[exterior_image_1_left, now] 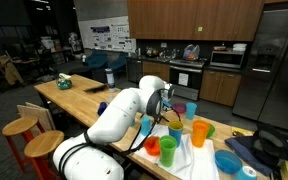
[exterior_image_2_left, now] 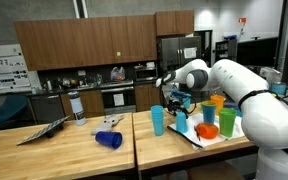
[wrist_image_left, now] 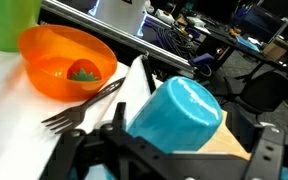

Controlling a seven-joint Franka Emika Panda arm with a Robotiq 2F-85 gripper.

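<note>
In the wrist view, a blue cup [wrist_image_left: 174, 118] fills the space ahead of my gripper. The gripper is open, with one dark finger toward each side of the cup; whether either finger touches it, I cannot tell. From exterior view 2, the blue cup [exterior_image_2_left: 181, 123] appears below the end of the arm. Another blue cup [exterior_image_2_left: 157, 120] stands to its left on the wooden table.
An orange bowl [wrist_image_left: 46, 53] with a strawberry [wrist_image_left: 84, 71] in it and a fork [wrist_image_left: 74, 115] lie on the white cloth beside the cup. Several colored cups crowd the cloth, among them a green cup [exterior_image_1_left: 167, 151]. The table's left side [exterior_image_2_left: 44, 148] is mostly clear.
</note>
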